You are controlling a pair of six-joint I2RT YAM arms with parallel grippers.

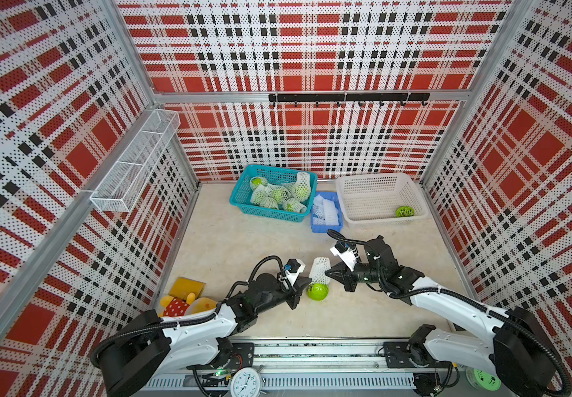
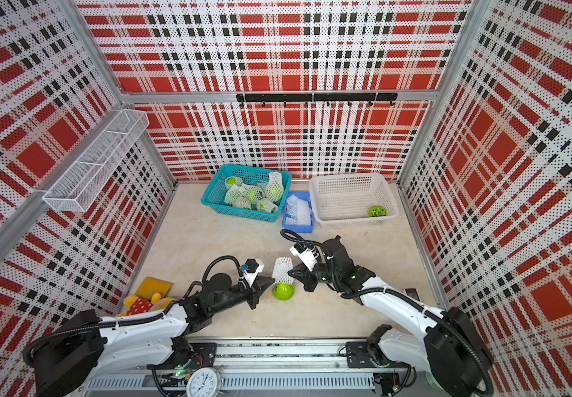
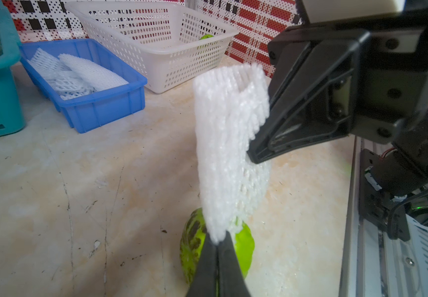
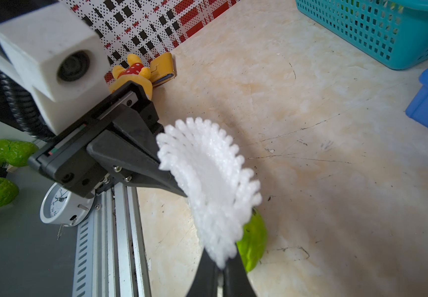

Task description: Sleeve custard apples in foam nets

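Note:
A white foam net [image 1: 319, 267] stands upright between my two grippers over a bare green custard apple [image 1: 317, 291], which rests on the table. In the left wrist view my left gripper is shut on the net's near edge, and the custard apple [image 3: 244, 250] shows behind its fingers. Pinching the opposite side of the net [image 4: 211, 193], my right gripper is also shut. The net's lower end is around or just in front of the fruit's top; I cannot tell which. Most of the fruit is uncovered.
A teal basket [image 1: 245, 204] at the back holds several netted custard apples. Beside it, a blue tray [image 1: 326, 229] contains more nets. One bare custard apple [image 1: 404, 211] lies in the white basket [image 1: 373, 221]. Toys [image 1: 175, 307] sit at left.

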